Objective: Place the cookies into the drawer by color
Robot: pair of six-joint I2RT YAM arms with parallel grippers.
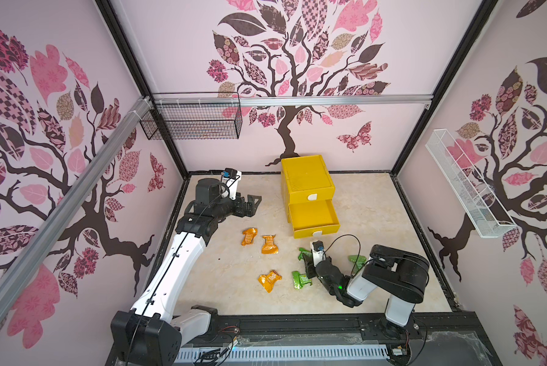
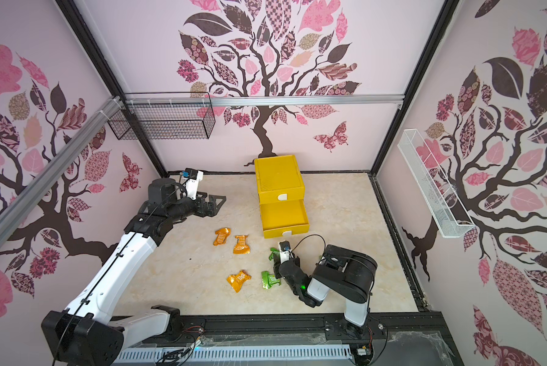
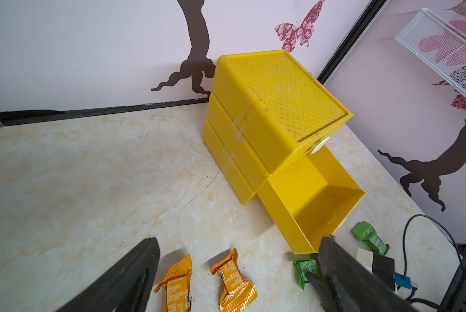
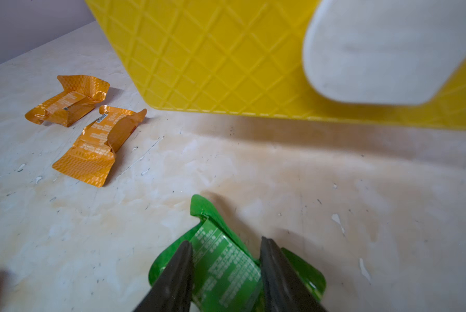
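Observation:
The yellow drawer unit [image 1: 304,177] has its middle drawer [image 3: 311,197] pulled out and empty. My right gripper is low in front of it, fingertips partly parted around a green cookie packet [image 4: 217,265]; whether it grips is unclear. Two other green packets lie nearby, one [image 1: 301,279] toward the front, one [image 3: 370,238] to the right. Three orange packets [image 1: 249,236] lie to the left. My left gripper [image 1: 251,205] hangs open above the table left of the drawer, nothing between its fingers.
A black wire basket [image 1: 191,122] and a white mesh basket [image 1: 469,183] hang on the walls. The back left and right of the table are clear. Cables loop over my right arm.

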